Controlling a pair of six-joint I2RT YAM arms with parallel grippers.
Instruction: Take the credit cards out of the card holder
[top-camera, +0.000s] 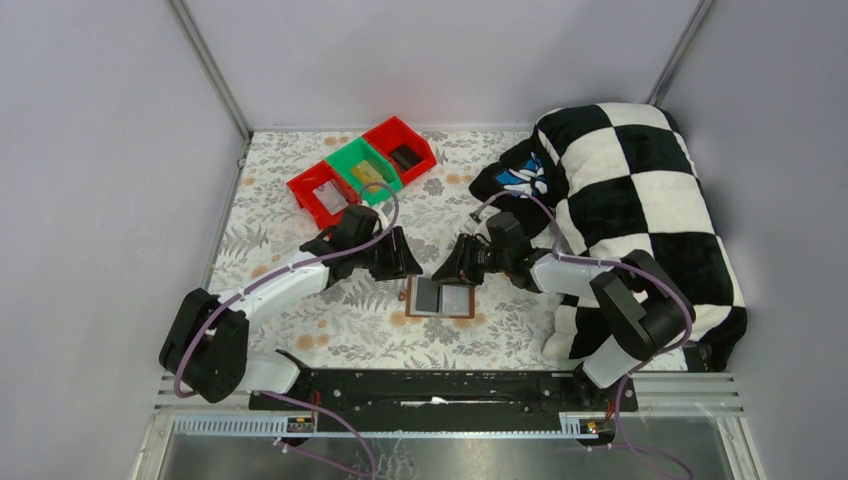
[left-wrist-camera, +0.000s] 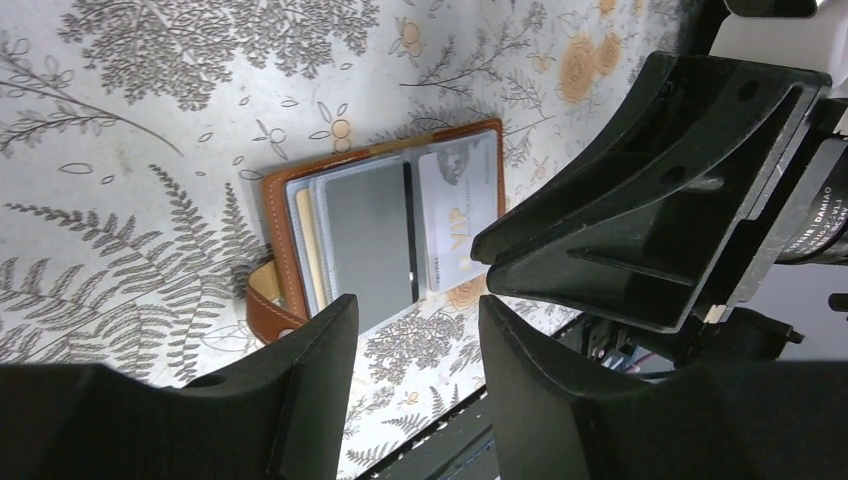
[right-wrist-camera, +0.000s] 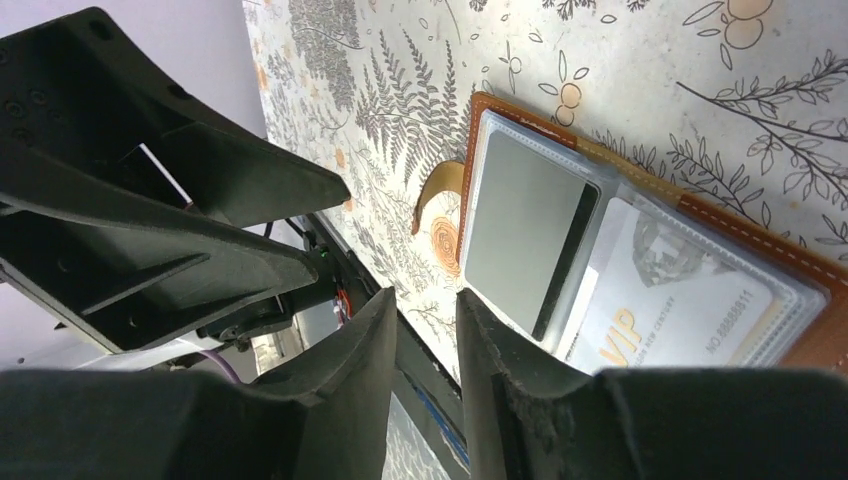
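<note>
The tan leather card holder (left-wrist-camera: 276, 235) lies open on the patterned table below both grippers. Its plastic sleeves show a grey page (left-wrist-camera: 368, 245) beside a white VIP card (left-wrist-camera: 460, 210), with a cream edge at the left in the left wrist view. My left gripper (top-camera: 398, 262) hovers above the holder's left side, open, nothing between its fingers. My right gripper (top-camera: 459, 262) hovers over the right side, open and empty; in the left wrist view its black body covers part of the area right of the holder.
Red, green and red bins (top-camera: 360, 170) stand at the back left with items inside. A black-and-white checked cushion (top-camera: 665, 200) fills the table's right side. Patterned table (top-camera: 255, 230) is clear around the holder.
</note>
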